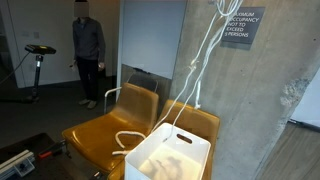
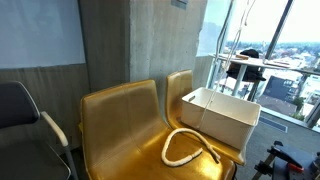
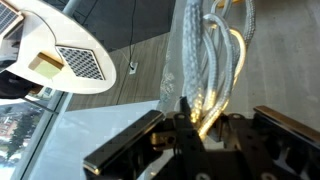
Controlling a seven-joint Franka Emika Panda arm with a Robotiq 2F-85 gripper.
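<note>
A long white rope (image 1: pixel 208 48) hangs in several strands from the top of exterior view 1, running down toward the white box (image 1: pixel 172 155). Part of the rope (image 2: pixel 182 132) lies in a loop on the tan chair seat in exterior view 2. My gripper is shut on the rope; in the wrist view the strands pass between its black fingers. Exterior view 1 does not show the gripper, which is above the frame. The box is open at the top and stands on the chairs; its floor is partly visible.
Tan chairs (image 1: pixel 105 135) stand in a row against the concrete wall (image 1: pixel 260 85), which bears a sign (image 1: pixel 241 27). A round white table (image 3: pixel 45 45) shows in the wrist view. To the left stands a clothed figure (image 1: pixel 89 45). The space right of the box looks clear.
</note>
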